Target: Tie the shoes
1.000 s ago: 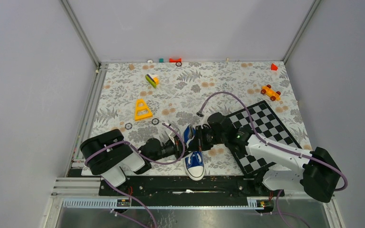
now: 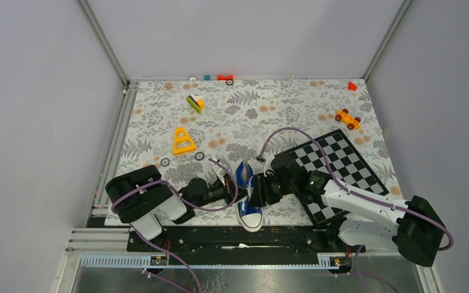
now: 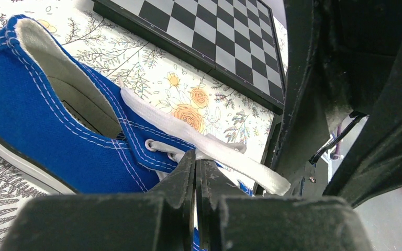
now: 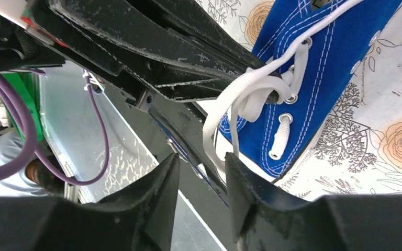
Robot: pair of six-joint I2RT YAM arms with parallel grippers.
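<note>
A blue shoe (image 2: 243,210) with a white toe lies on the table under both grippers. My left gripper is shut; a white lace (image 3: 209,144) crosses at its fingertips, and nothing clearly shows between them. In the right wrist view the lace (image 4: 248,83) loops around the tip of the left gripper's fingers (image 4: 209,57), above the eyelets. My right gripper stands part open just below that loop. A stretch of lace hangs down to its right-hand fingertip; whether it lies between the fingers is hard to tell.
The checkered board (image 2: 345,165) lies to the right, beneath the right arm. A yellow triangle frame (image 2: 183,146) and small toys are farther back. Dark table edge (image 2: 220,235) runs along the front, close to the shoe's toe.
The right gripper has moved toward the front, along the shoe toward its toe. The left arm has barely shifted, and the shoe stays where it was.
</note>
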